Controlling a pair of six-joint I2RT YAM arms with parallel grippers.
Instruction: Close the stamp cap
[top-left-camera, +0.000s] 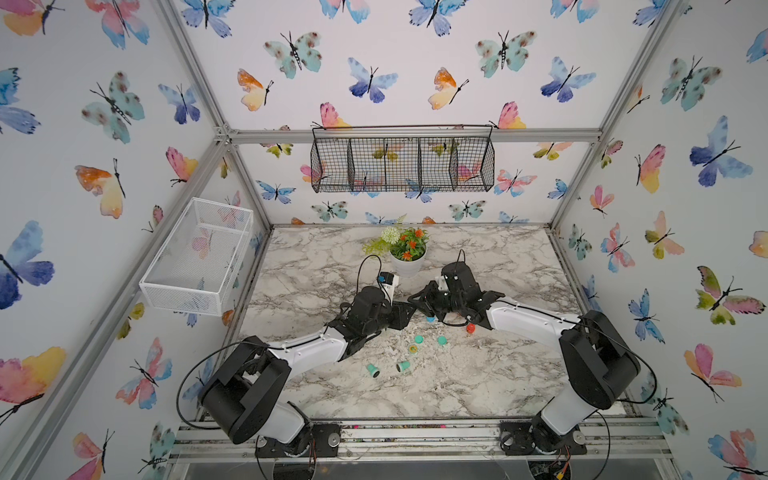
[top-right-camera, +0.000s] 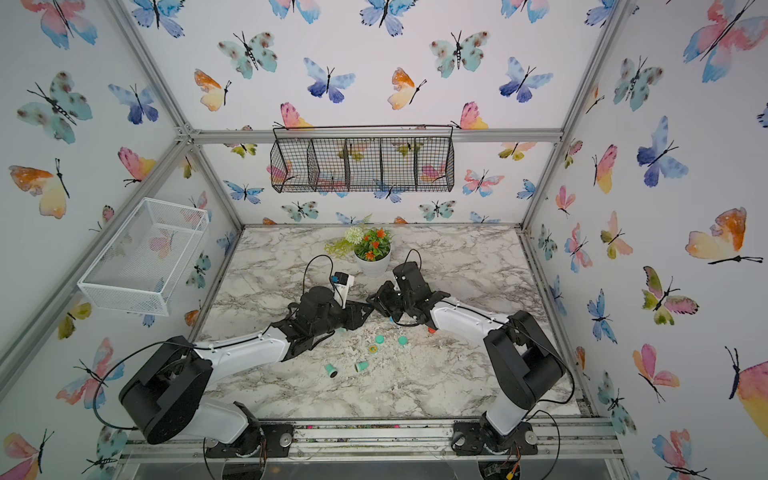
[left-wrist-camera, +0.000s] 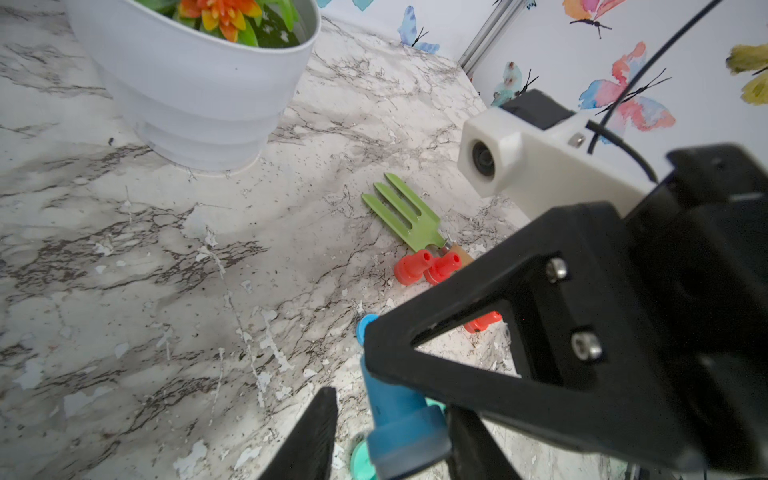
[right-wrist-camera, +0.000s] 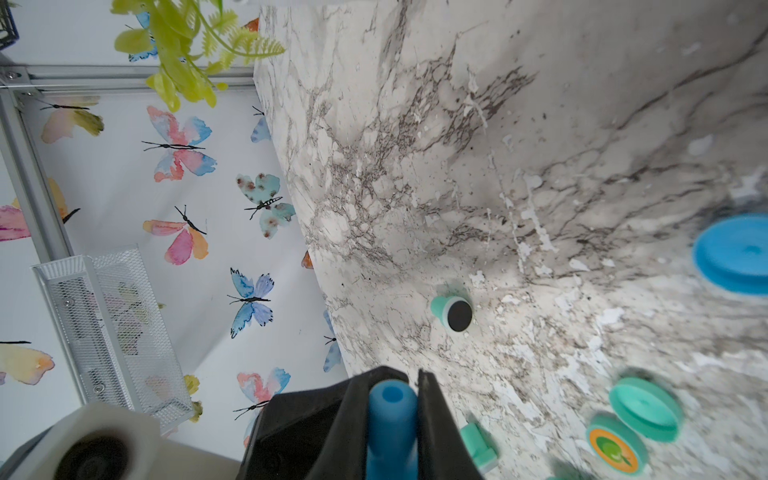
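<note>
A blue stamp (right-wrist-camera: 392, 432) stands upright in my right gripper, which is shut on it in the right wrist view. In the left wrist view the same stamp (left-wrist-camera: 404, 440) lies between the blurred fingertips of my left gripper, which is part open; contact is unclear. Both grippers meet above the table's middle. A blue cap (right-wrist-camera: 732, 252) lies on the table. Teal caps (right-wrist-camera: 644, 408) and small teal stamps (right-wrist-camera: 450, 312) lie there too.
A white flower pot (left-wrist-camera: 192, 96) stands behind the grippers. A green fork (left-wrist-camera: 404, 212) and red stamps (left-wrist-camera: 412, 266) lie nearby. The table (top-right-camera: 240, 272) is clear at the back left. A white mesh basket (top-left-camera: 184, 296) hangs on the left wall.
</note>
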